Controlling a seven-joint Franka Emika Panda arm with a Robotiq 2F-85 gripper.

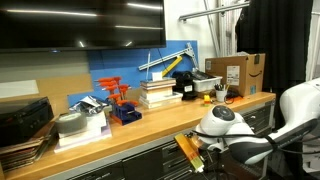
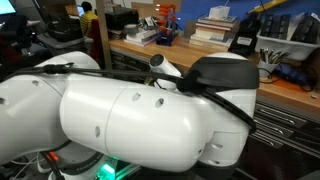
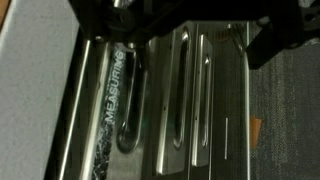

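Observation:
In the wrist view, my gripper shows as two dark fingers at the top edge, spread well apart with nothing seen between them. Below and beyond it run metal drawer fronts with long recessed handles. A strip on one front carries the word "MEASURING". From the first exterior view, the white arm reaches down in front of the dark drawers under the wooden counter. Its hand end is small and dark there, and whether it touches a drawer cannot be made out.
On the wooden counter stand a stack of books, a blue bin with red parts, and a large cardboard box. An orange piece lies on the grey floor. In the second exterior view the arm hides most of the drawers.

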